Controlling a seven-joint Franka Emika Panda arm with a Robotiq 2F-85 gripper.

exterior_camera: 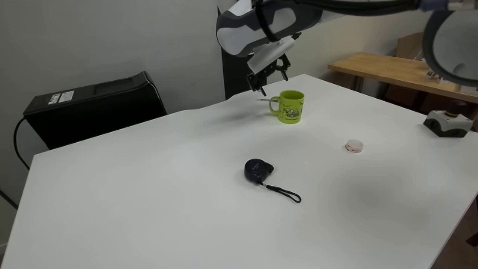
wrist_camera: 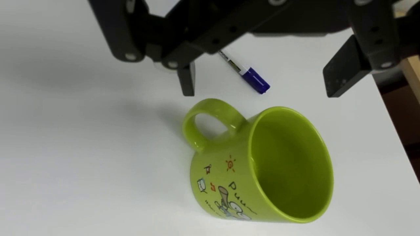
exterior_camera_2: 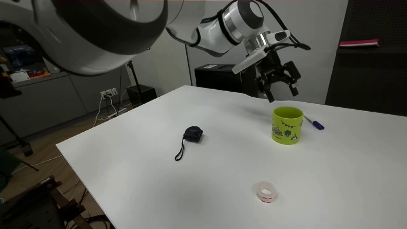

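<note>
My gripper (exterior_camera: 274, 86) is open above the table's far side, its fingers (wrist_camera: 346, 67) wide apart and nothing between them. In the wrist view a white marker with a purple-blue cap (wrist_camera: 255, 80) lies on the table beyond the mug, its other end hidden behind the gripper. Upright in front of the gripper stands a lime-green mug (exterior_camera_2: 286, 128), its inside (wrist_camera: 291, 161) empty as far as the wrist view shows. The mug's handle (wrist_camera: 214, 108) points toward the left finger in that view. Exterior view 2 has the marker's cap (exterior_camera_2: 317, 125) on the table to the right of the mug.
A dark tape measure (exterior_camera: 257, 170) with a strap lies mid-table, and a clear tape roll (exterior_camera_2: 266, 192) lies nearer the front. At the right edge sits a switch box (exterior_camera: 448, 121). The table's left part (exterior_camera: 125, 192) is bare.
</note>
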